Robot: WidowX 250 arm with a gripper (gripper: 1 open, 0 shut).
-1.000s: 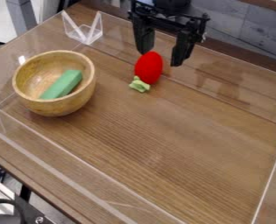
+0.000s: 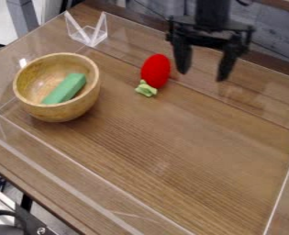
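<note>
The black gripper [image 2: 201, 57] hangs over the back right of the wooden table [image 2: 190, 165], blurred, with two fingers reaching down. A red oval object [image 2: 157, 67] lies left of it, with a small light-green item [image 2: 147, 88] just in front. A wooden bowl [image 2: 57, 104] at the left holds a green elongated object [image 2: 66, 89].
A clear V-shaped stand [image 2: 88, 31] stands at the back left. The front and right of the table are clear. A grey wood-plank surface runs along the back.
The gripper has shifted somewhat to the right, away from the red object. The objects on the table appear unmoved.
</note>
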